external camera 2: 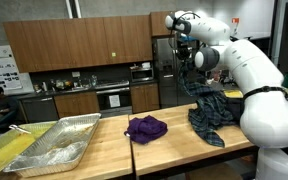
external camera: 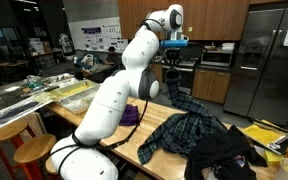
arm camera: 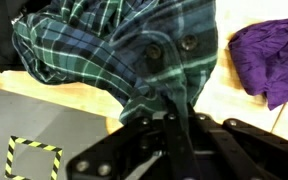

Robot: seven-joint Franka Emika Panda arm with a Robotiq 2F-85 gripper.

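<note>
A dark green and navy plaid cloth (arm camera: 84, 52) hangs from my gripper, which is shut on one part of it. In exterior view 1 the held part of the plaid cloth (external camera: 189, 103) rises in a raised strip, while the rest spreads over the wooden table beside and partly against a black cloth (external camera: 222, 150). From exterior view 2 the same plaid cloth (external camera 2: 212, 112) shows its lower part resting on the table. The fingertips are mostly covered by fabric in the wrist view.
A crumpled purple cloth (external camera 2: 146, 129) lies apart on the table. A metal tray (external camera 2: 54, 146) stands at the table's left end. Yellow items (external camera: 264, 133) sit past the black cloth. Bare wood (external camera 2: 169, 148) shows between the purple and plaid cloths.
</note>
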